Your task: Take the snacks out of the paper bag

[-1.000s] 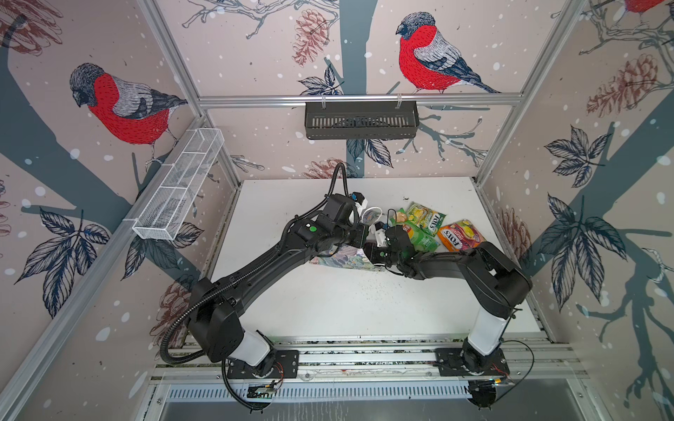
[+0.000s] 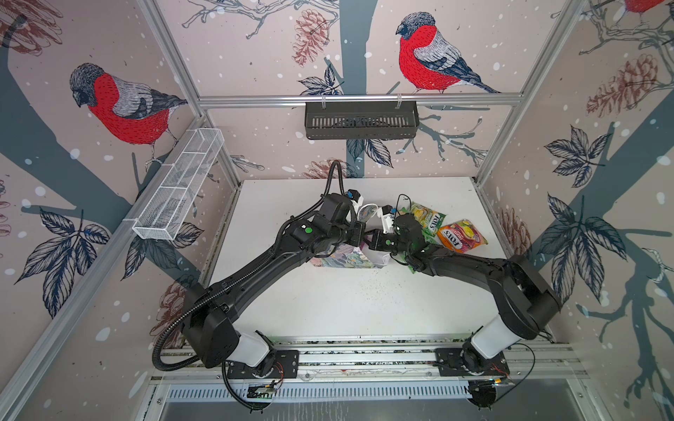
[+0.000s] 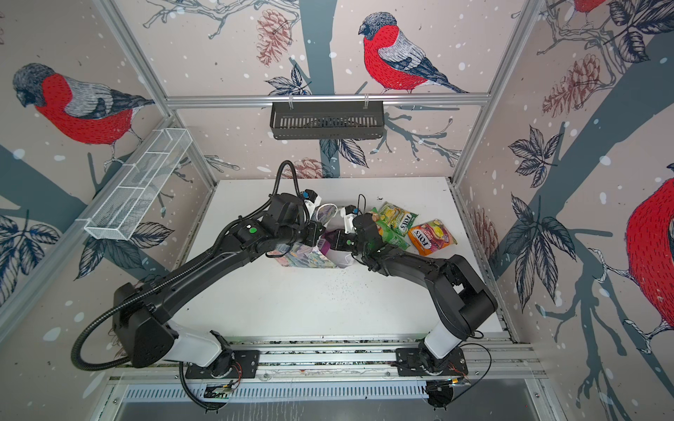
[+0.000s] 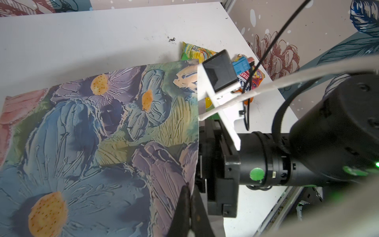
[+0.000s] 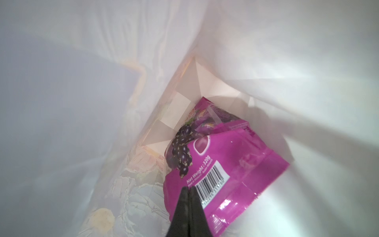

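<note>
The flower-printed paper bag lies on its side, its mouth facing right. My left gripper is shut on the edge of the bag's mouth. Inside the bag, a purple snack packet with a barcode and dark berries rests near the bottom. My right gripper points into the bag with its fingertips together, nothing between them; in this view they overlap the packet's lower part. Outside, a yellow-green packet, an orange packet and a green packet, partly hidden by the right arm, lie to the right.
The white table is clear in front of the bag and at the left. A bag handle arcs across the left wrist view. A dark basket hangs on the back rail and a white wire rack on the left.
Inside the paper bag, the fingers of my right gripper closed without catching the purple snack packet. My right gripper has drawn back. The left gripper keeps the bag's edge, shifting slightly.
</note>
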